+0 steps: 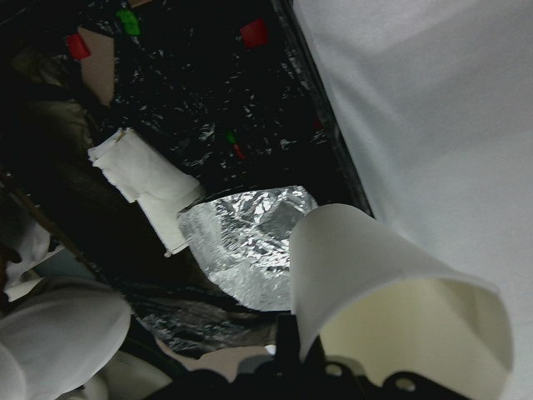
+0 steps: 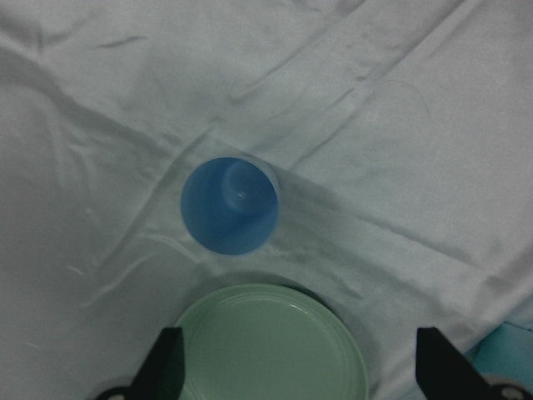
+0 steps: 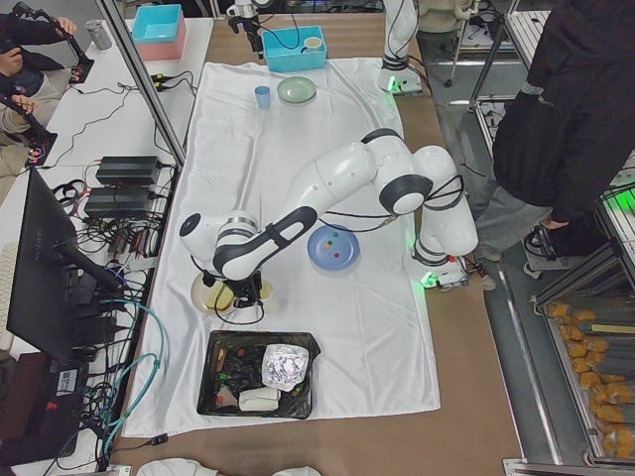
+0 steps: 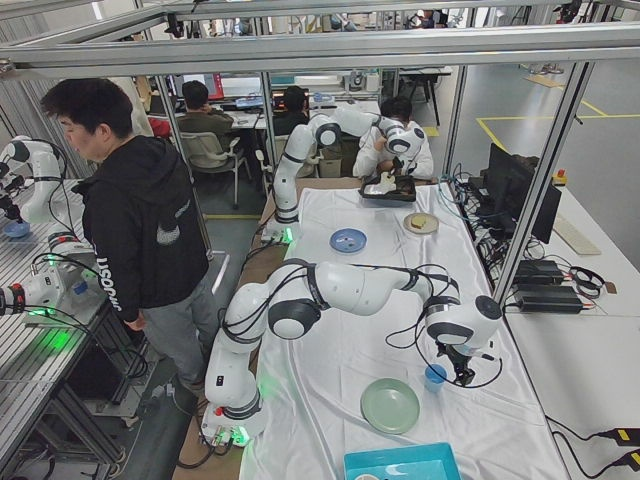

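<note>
My left gripper [image 3: 248, 297] is over the edge of a black-lined tray, near the beige plate [image 3: 203, 297] with yellow food. In the left wrist view it is shut on a white cup [image 1: 333, 242], held over the tray, where foil [image 1: 237, 237], white paper [image 1: 146, 167] and small scraps lie. My right gripper stands open above a blue cup [image 2: 225, 208] and a green plate [image 2: 266, 342].
A blue plate [image 3: 333, 254] with small bits sits right of the beige plate. A teal bin [image 4: 400, 462] is at the far end. The cloth's middle is mostly clear.
</note>
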